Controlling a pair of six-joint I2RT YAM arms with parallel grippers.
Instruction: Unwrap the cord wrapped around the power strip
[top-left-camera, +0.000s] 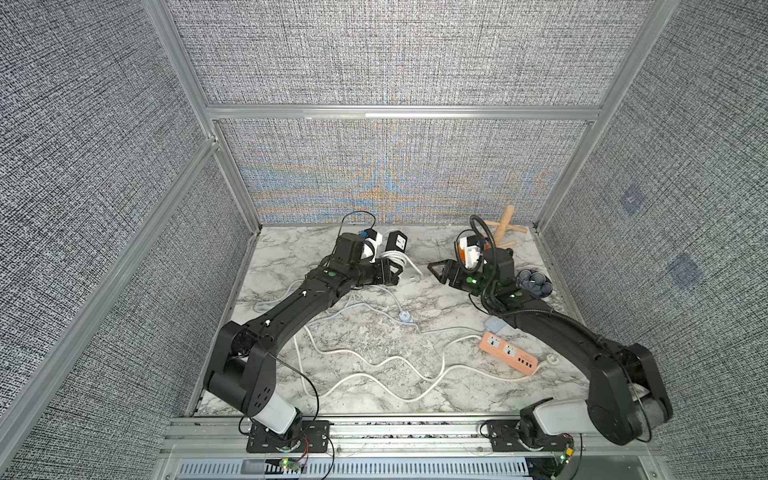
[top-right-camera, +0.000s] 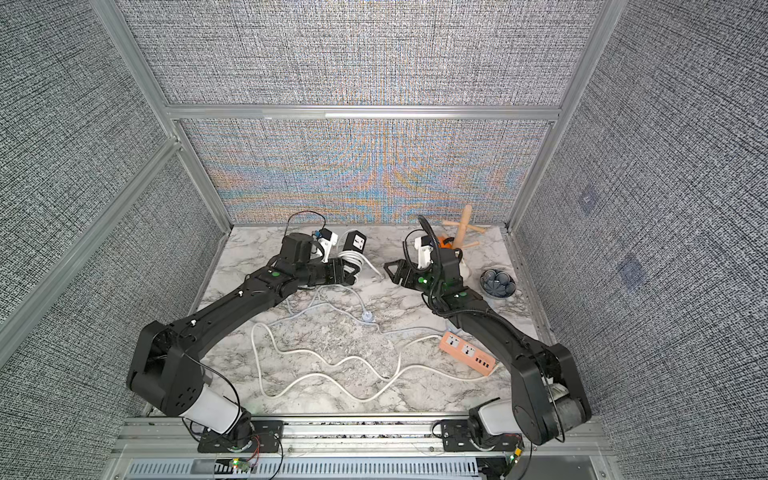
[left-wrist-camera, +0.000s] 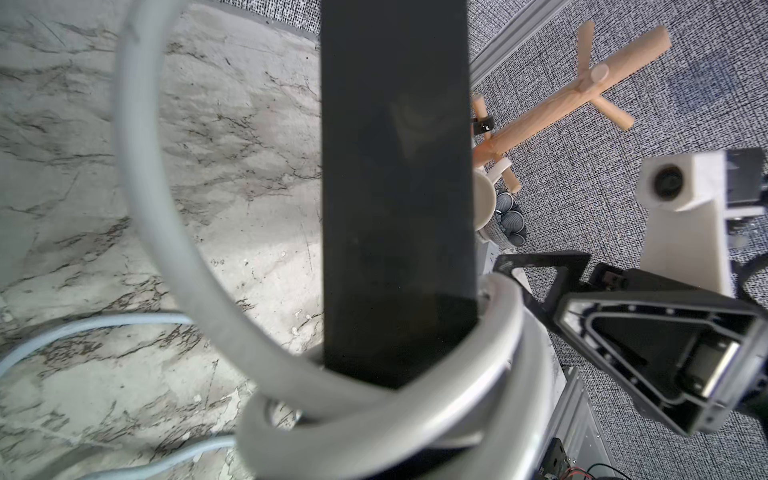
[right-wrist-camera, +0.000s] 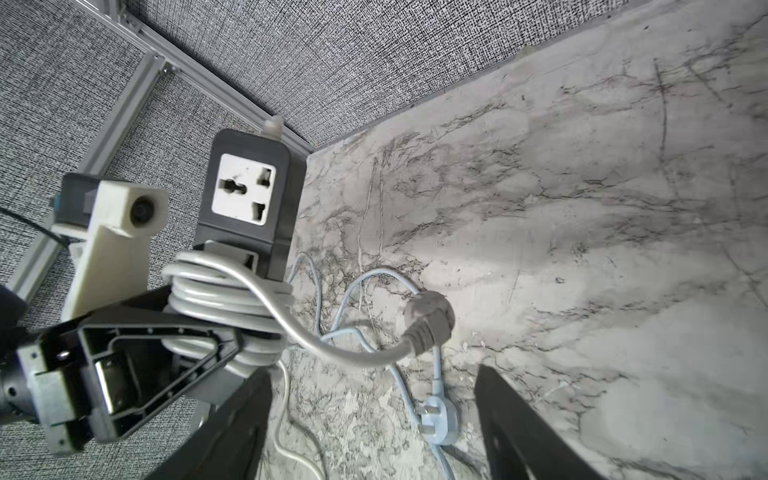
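A black power strip (right-wrist-camera: 252, 144) with white cord (right-wrist-camera: 228, 296) wound in several loops round it is at my left gripper (top-left-camera: 389, 272), raised at the back middle; a loose end with a plug (right-wrist-camera: 429, 320) hangs off it. In the left wrist view the strip fills the middle, so I cannot see the left fingers. From the top views that gripper appears shut round the strip, though partly hidden. My right gripper (top-left-camera: 438, 270) stands open to the right of the strip, apart from it, nothing between its fingers.
A peach power strip (top-left-camera: 508, 353) and loose cords lie across the front. A wooden stand (top-left-camera: 505, 220), a cup and a dark round holder (top-left-camera: 534, 281) are at the back right. The side walls bound the table.
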